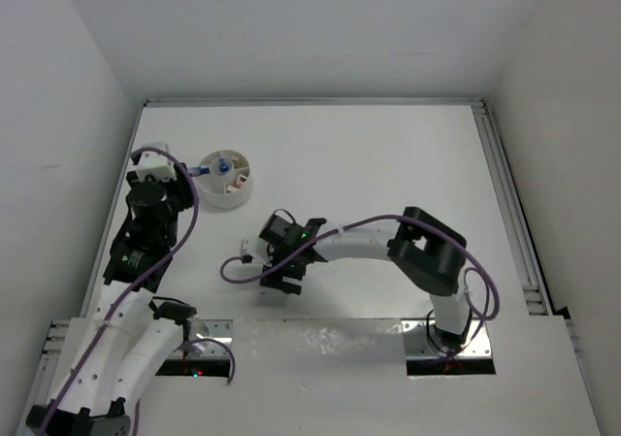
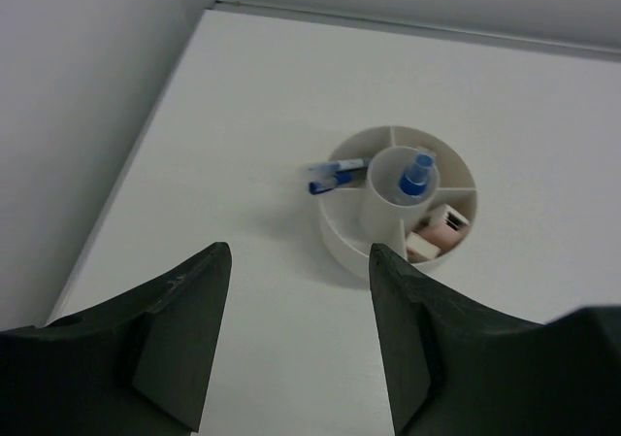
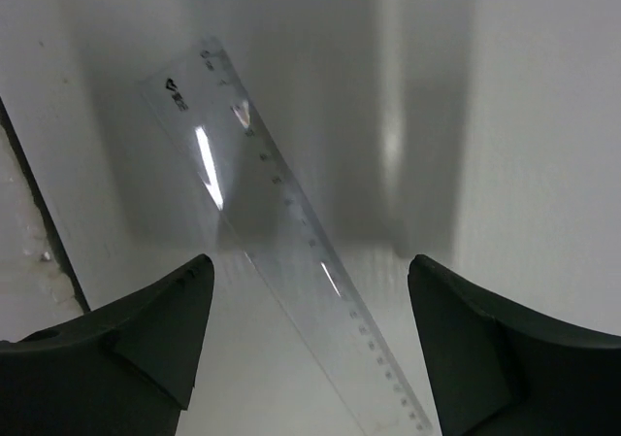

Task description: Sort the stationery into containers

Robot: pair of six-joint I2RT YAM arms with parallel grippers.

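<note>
A round white divided holder (image 1: 225, 199) stands at the back left. In the left wrist view, blue-capped pens (image 2: 338, 176) lean out of one compartment of the holder (image 2: 342, 247), a blue-topped item (image 2: 416, 176) stands in its centre cup, and eraser-like blocks (image 2: 439, 230) sit in another compartment. My left gripper is open and empty, short of the holder and to its left. A clear ruler (image 3: 281, 227) lies flat and slanted on the table. My open right gripper is over it, the ruler passing between its fingers but not gripped.
Clear white table (image 1: 388, 159) fills the middle and right. In the right wrist view, a dark table edge (image 3: 44, 208) runs close to the ruler's left. The right forearm (image 1: 359, 245) spans the front half. Walls stand at both sides.
</note>
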